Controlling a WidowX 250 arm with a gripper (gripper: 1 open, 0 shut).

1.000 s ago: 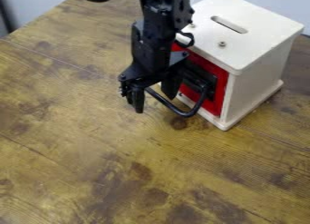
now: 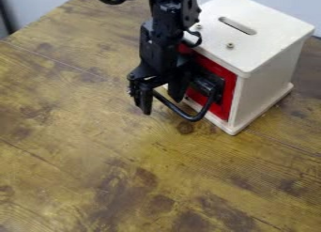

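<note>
The black arm hangs down from the top of the view, in front of a white wooden box (image 2: 265,48) with a red front panel (image 2: 223,79). Its gripper (image 2: 145,90) is low at the box's left, close to the red front, its dark fingers pointing down over the table. A black bent handle crosses the lower red panel. Whether the fingers are open or shut, or hold anything, is hard to tell against the dark body.
The wooden table (image 2: 75,151) is bare to the left and in front of the box. The box top has a slot and screws. A pale edge shows at the far top left.
The arm and gripper have shifted very slightly over the last second. The box stands where it was.
</note>
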